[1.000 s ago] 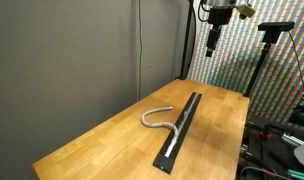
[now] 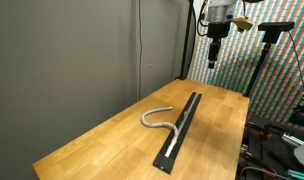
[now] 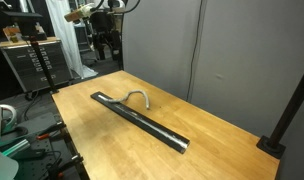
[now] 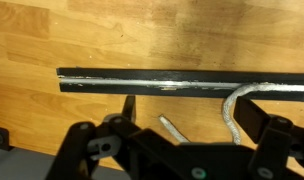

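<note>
A long black strip (image 2: 164, 160) with a pale line along its middle lies flat on the wooden table. A grey-white flexible cord (image 2: 150, 122) curves out from the strip onto the bare wood; one loose end (image 4: 172, 128) shows in the wrist view. Where the cord meets the strip, a brighter stretch runs along the middle line to one end; whether it sits down in a groove, I cannot tell. High above the far end of the table hangs my gripper (image 2: 213, 64), touching nothing. In the wrist view its fingers (image 4: 129, 104) stand wide apart with nothing between them.
The wooden table (image 3: 217, 150) is otherwise bare, with free room on both sides of the strip. A grey wall panel (image 2: 72, 75) runs along one side. A black post (image 3: 277, 135) rises at the table's corner.
In exterior view 1 my gripper has come down a little. The cord and the strip have stayed where they were.
</note>
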